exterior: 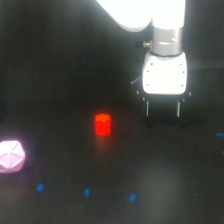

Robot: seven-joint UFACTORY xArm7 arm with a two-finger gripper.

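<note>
A small red cylinder (103, 125) stands upright on the dark tabletop, left of the middle of the view. A pale pink faceted ball (11, 156) sits at the left edge. My white gripper (163, 112) points down above the table, right of and apart from the red cylinder. Its two thin fingers are spread wide, and nothing shows between them.
Several small blue marks lie flat on the table, among them a front-left mark (40, 187) and a front-right mark (132, 198). Bare table (70, 105) surrounds the cylinder, with no obstacle between it and my gripper.
</note>
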